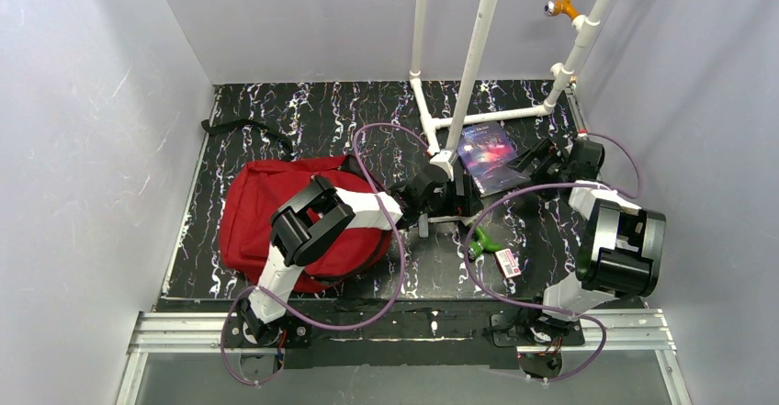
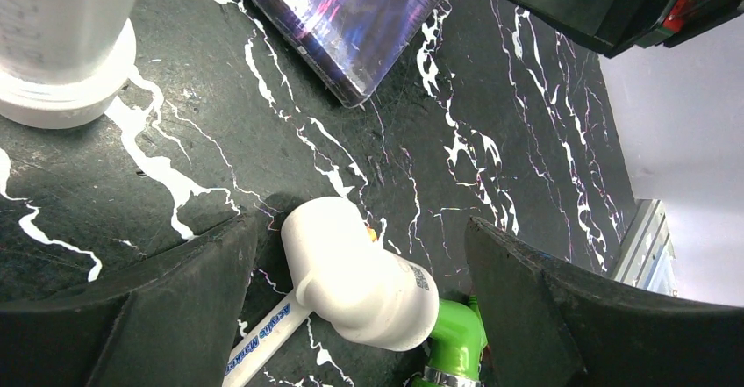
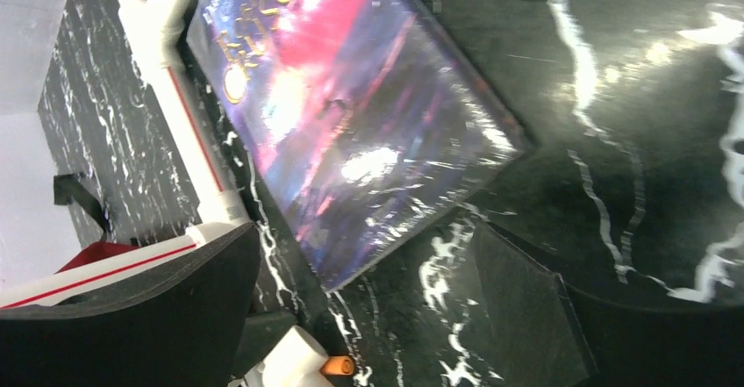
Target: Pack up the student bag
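Observation:
The red bag (image 1: 253,203) lies spread on the left of the table, partly under the left arm. A book (image 1: 489,155) with a purple and pink cover rests flat by the white pipe frame. Over its right edge hovers my right gripper (image 1: 525,168), open with nothing held; its fingers (image 3: 535,317) stand apart near the book's corner. Right of the bag, my left gripper (image 1: 468,199) is low over a white rounded object (image 2: 351,273). Its fingers (image 2: 167,304) are apart, one on either side of that object in view; contact does not show.
A green item (image 1: 485,240) and a small white-and-red packet (image 1: 507,263) lie in front. The left wrist view shows the foot of a white upright pipe and a white stick with blue lettering (image 2: 268,339). White pipes (image 1: 496,117) stand behind the book.

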